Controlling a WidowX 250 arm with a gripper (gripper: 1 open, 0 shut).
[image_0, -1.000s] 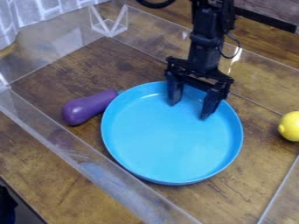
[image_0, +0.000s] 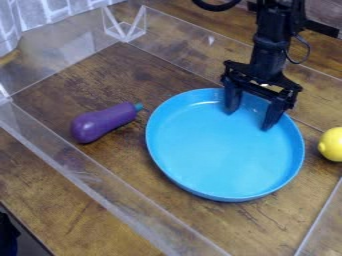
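The black gripper (image_0: 261, 100) is lowered onto the back rim of a blue plate (image_0: 214, 150), its dark fingers reaching inside the rim at the upper right. Whether it is open, or shut on the rim, is unclear. A purple eggplant toy (image_0: 104, 122) lies left of the plate, apart from it. A yellow round object (image_0: 323, 146), cut off by the right edge, sits beside the plate.
A wooden tabletop (image_0: 80, 60) surrounds these things, with clear room at the upper left. Transparent walls or strips run along the left and lower part of the view.
The gripper has moved right, and the blue plate has moved right with it, coming closer to the yellow object. The eggplant looks nearly unmoved.
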